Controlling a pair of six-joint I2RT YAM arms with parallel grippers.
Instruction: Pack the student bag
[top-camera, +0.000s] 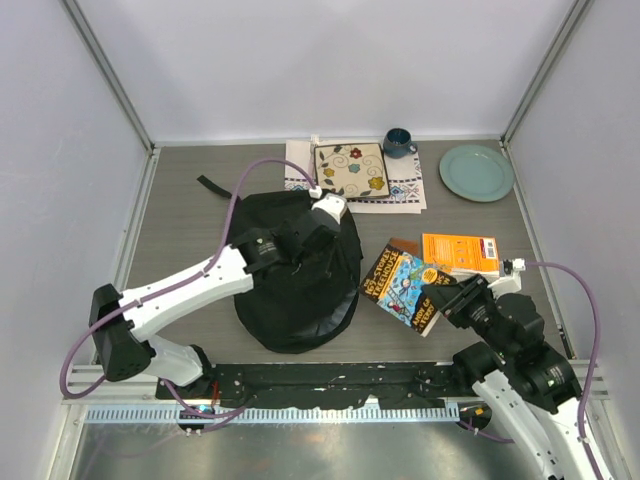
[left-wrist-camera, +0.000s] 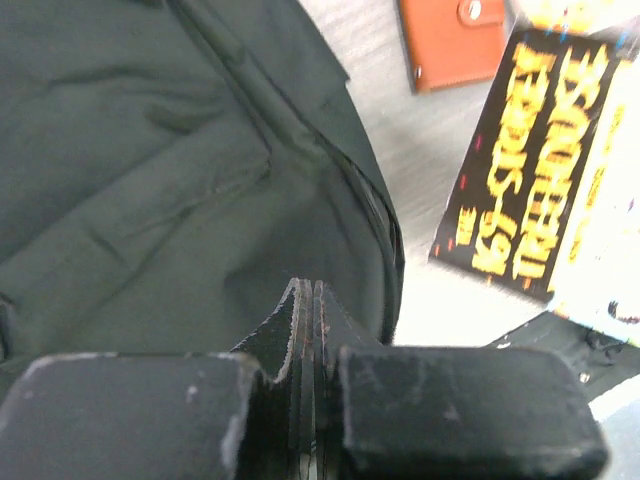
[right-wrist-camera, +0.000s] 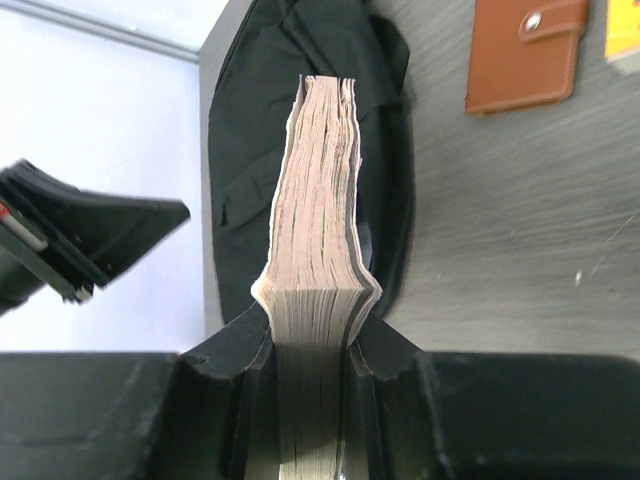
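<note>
A black fabric bag (top-camera: 285, 315) lies on the table left of centre, its zipped edge (left-wrist-camera: 375, 200) running along the right side. My left gripper is shut above the bag with nothing between its fingers, and the zipped edge lies outside them to the right. My right gripper is shut on a thick black-covered comic book (top-camera: 405, 288), held right of the bag with its page edges (right-wrist-camera: 315, 180) facing up in the right wrist view. Partly hidden behind it is a brown leather wallet (right-wrist-camera: 525, 55). An orange book (top-camera: 460, 252) lies farther right.
Behind the bag, a floral pouch (top-camera: 352, 170) rests on a patterned cloth (top-camera: 405, 200). A dark blue mug (top-camera: 398, 142) and a green plate (top-camera: 476, 173) stand at the back right. Bare table (top-camera: 180, 220) shows left of the bag.
</note>
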